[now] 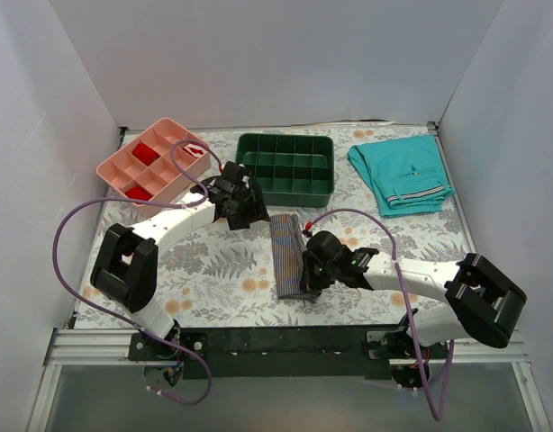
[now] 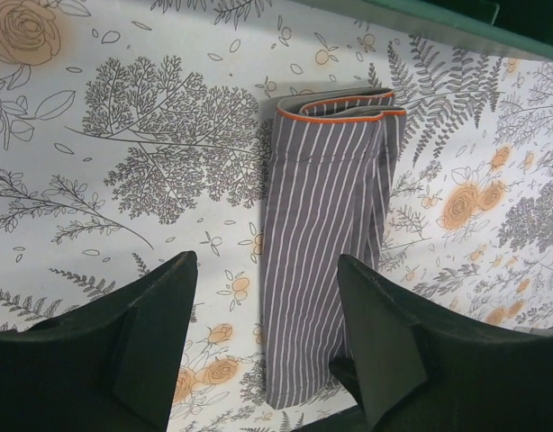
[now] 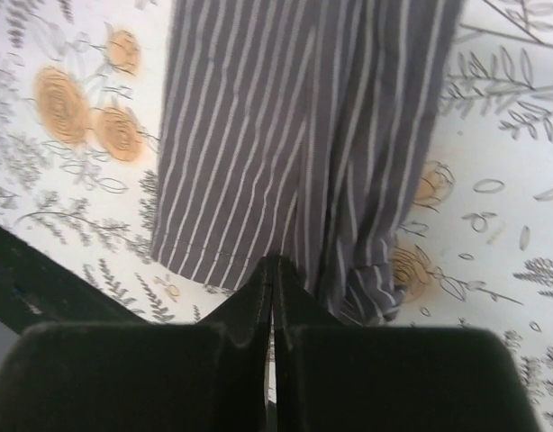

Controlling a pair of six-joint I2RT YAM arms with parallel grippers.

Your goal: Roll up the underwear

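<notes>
The grey, white-striped underwear [image 1: 286, 256] lies folded into a long narrow strip in the middle of the table. Its orange-edged waistband end [image 2: 335, 110] points toward the back, near the green box. Over the front end of the strip, my right gripper is shut, its tips at the cloth; whether any fabric is pinched between them cannot be made out. My left gripper is part open above the table, left of the strip's far end, with nothing between its fingers.
Behind the underwear stands a green divided box [image 1: 285, 196], empty. A pink divided box [image 1: 108, 169] with red items sits at back left. Folded teal clothing [image 1: 398, 171] lies at back right. Bare patterned tabletop shows left and front of the strip.
</notes>
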